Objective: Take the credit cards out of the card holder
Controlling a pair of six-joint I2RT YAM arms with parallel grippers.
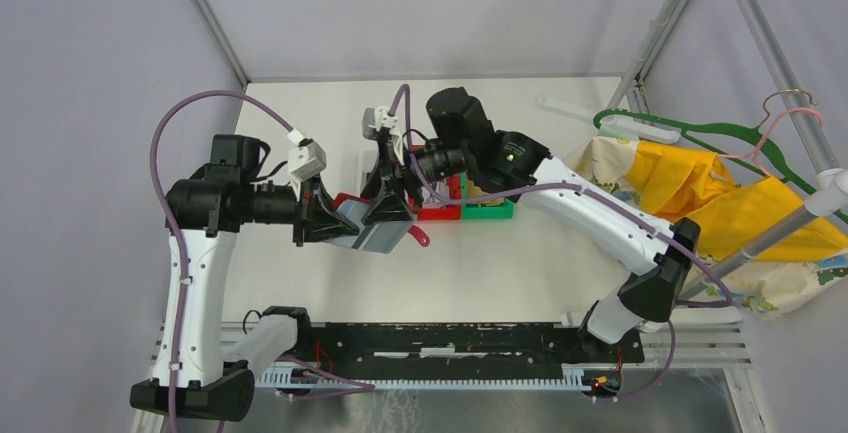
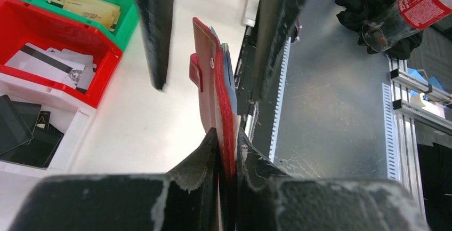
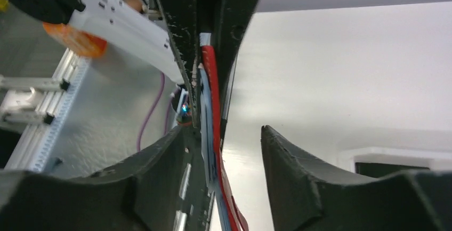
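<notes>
The card holder (image 1: 375,228), red with a grey-blue face and a red tab, is held up between the grippers. My left gripper (image 1: 320,218) is shut on it; in the left wrist view the holder (image 2: 214,81) rises edge-on from those fingers (image 2: 192,183). My right gripper (image 1: 385,208) is at the holder's other side, its fingers (image 3: 298,183) parted around the holder (image 3: 216,124) with space beside it. In the left wrist view its two dark fingers (image 2: 157,39) flank the holder's top. Individual cards inside cannot be made out clearly.
On the white table stand a green box (image 2: 125,31) with gold cards, a red box (image 2: 104,81) with silver cards and a white box (image 2: 74,140) with black cards. Hangers and yellow cloth (image 1: 760,223) lie at the right.
</notes>
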